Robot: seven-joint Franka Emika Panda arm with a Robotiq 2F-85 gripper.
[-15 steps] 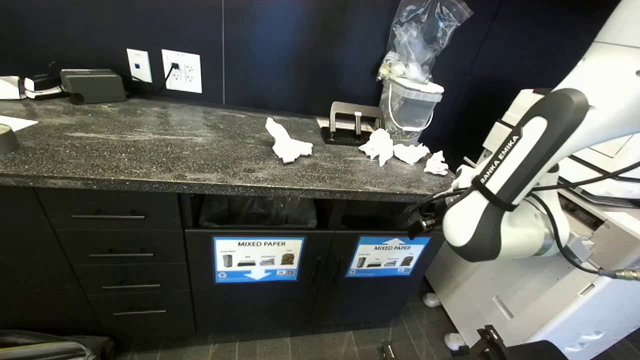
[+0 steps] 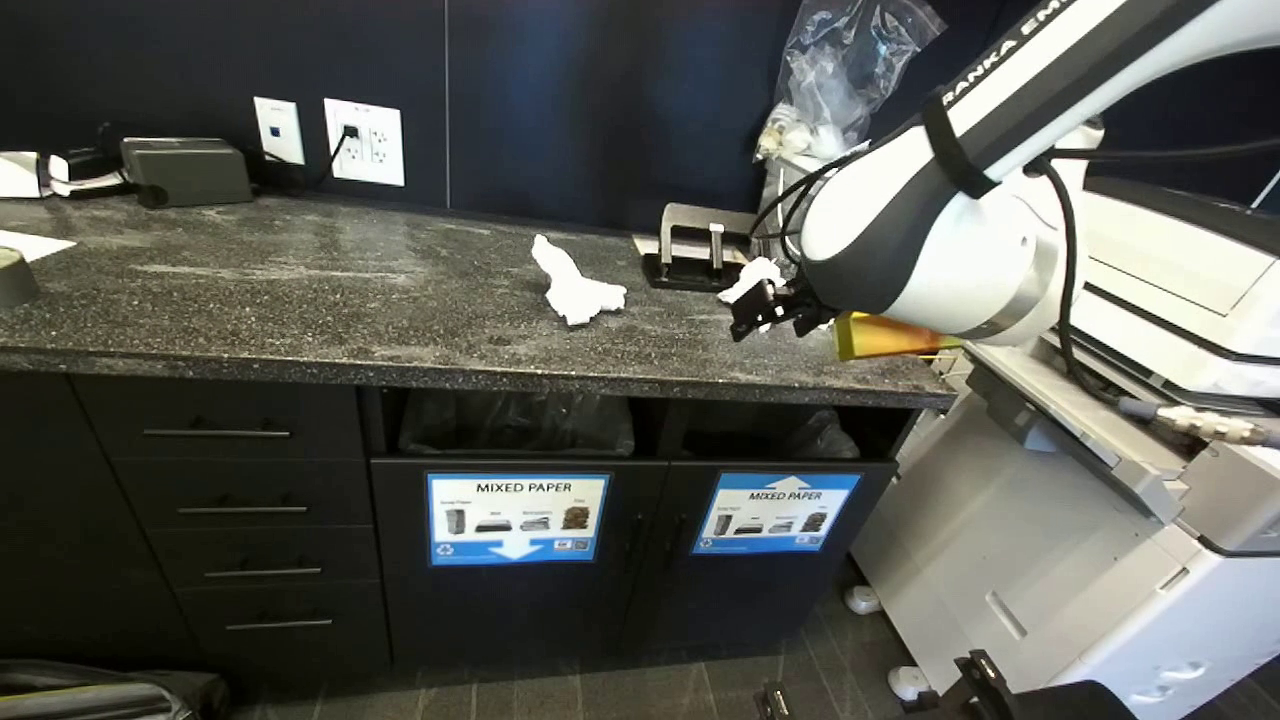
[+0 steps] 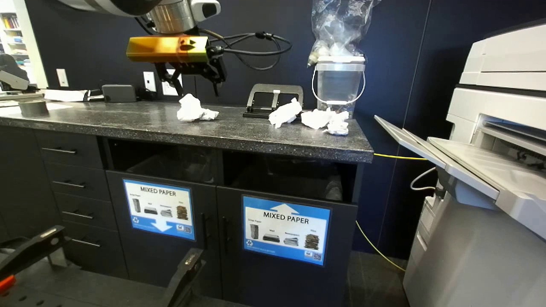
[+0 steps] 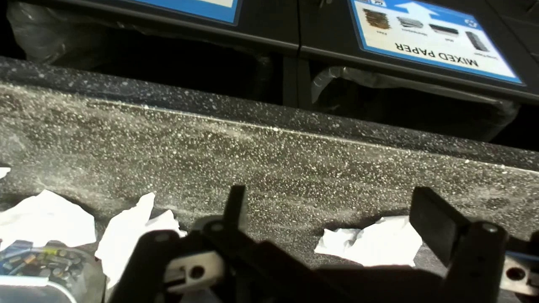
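My gripper (image 3: 198,93) hangs above the counter in exterior view 2, its fingers (image 3: 216,84) apart and empty. A crumpled white paper (image 3: 190,109) appears below it there. In the wrist view, a white paper (image 4: 381,242) lies on the counter near the right finger, partly behind the gripper's dark body, while two more papers (image 4: 48,219) show at the lower left, one partly covered by the left finger. Exterior view 2 shows other papers (image 3: 285,113) in a row to the right. In exterior view 1 the arm hides some of them; one paper (image 2: 576,286) stands clear.
A black hole punch (image 3: 274,99) and a clear bucket (image 3: 339,82) with a plastic bag stand at the back. Beneath the dark counter (image 2: 300,300) are two open bin slots labelled MIXED PAPER. A printer (image 2: 1188,270) is on the right. The counter's left-middle is clear.
In exterior view 1 the arm has moved up and leftward from in front of the right cabinet to over the counter. It now covers the bucket and some papers. The visible left paper has stayed put.
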